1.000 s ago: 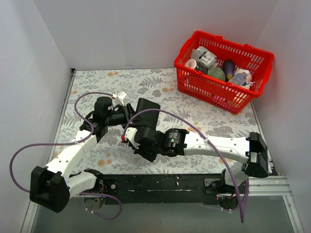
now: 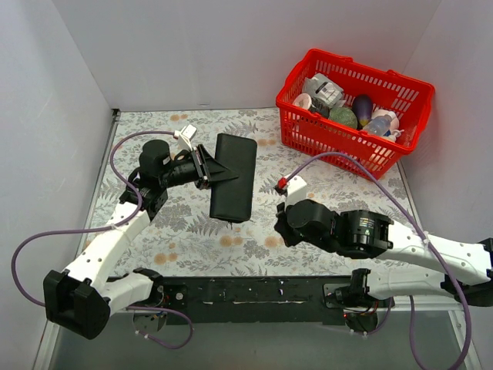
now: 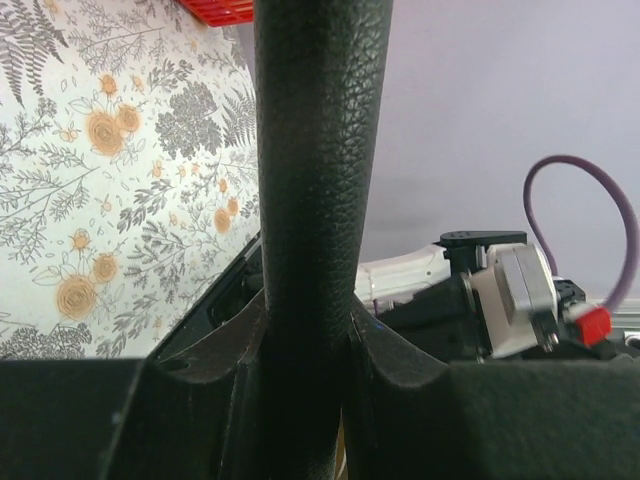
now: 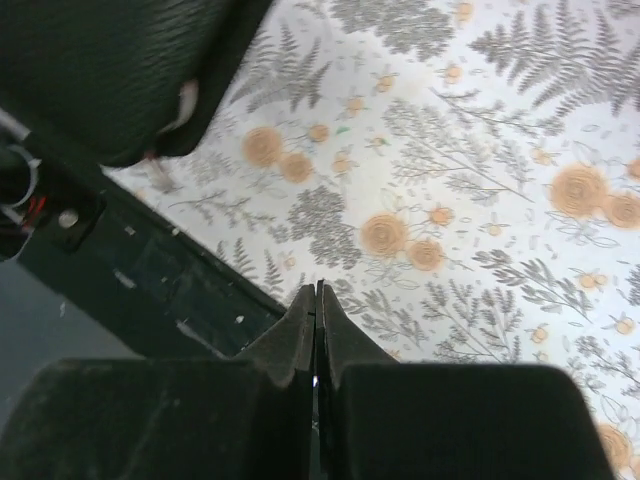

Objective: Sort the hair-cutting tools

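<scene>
A black textured case [image 2: 233,177] is held up over the middle of the patterned table, with my left gripper [image 2: 208,169] shut on its left side. Close up in the left wrist view, the case [image 3: 315,180] runs upward from between my left fingers. My right gripper [image 2: 282,231] hovers to the right of the case, clear of it. In the right wrist view my right gripper is shut with bare fingertips together and nothing between them. There the case [image 4: 110,70] fills the upper left, blurred. Its zipper pull cannot be made out clearly.
A red basket [image 2: 347,142] with several items, including an eggplant [image 2: 362,108] and a bottle [image 2: 378,126], stands at the back right. The floral tabletop [image 2: 347,200] is otherwise clear. A dark rail [image 2: 246,301] runs along its front edge.
The right gripper has moved right, away from the case; a second ago it was at the case's edge. Its fingers closed without catching hold of any part of the case, and they are empty. The case now shows more fully in the top view.
</scene>
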